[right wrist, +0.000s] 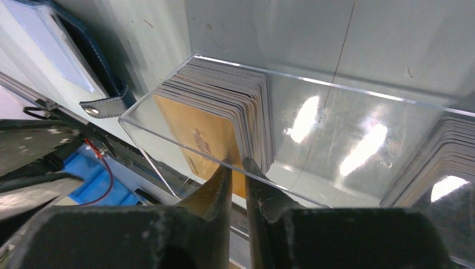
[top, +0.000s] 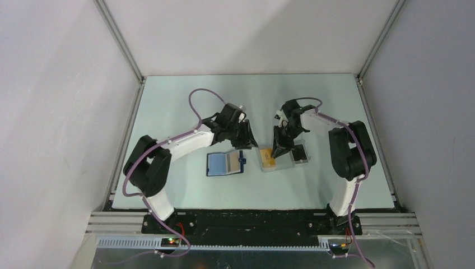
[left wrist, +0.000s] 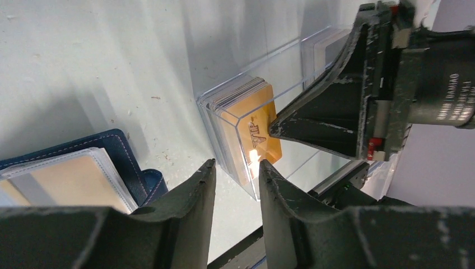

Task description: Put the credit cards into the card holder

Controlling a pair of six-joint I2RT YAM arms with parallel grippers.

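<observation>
The clear acrylic box [top: 283, 165] holds gold cards [top: 266, 157] at its left end and dark cards [top: 300, 156] at its right. The blue card holder [top: 217, 163] lies open to its left. My right gripper has its fingertips down at the edge of the gold stack [right wrist: 190, 126], close together; whether a card is between them cannot be seen. My left gripper is open in a narrow gap just left of the box, above the table between holder and box, with nothing between its fingers.
The back of the white table [top: 179, 95] is clear, as is the front strip below the box and holder. Walls enclose the sides and back.
</observation>
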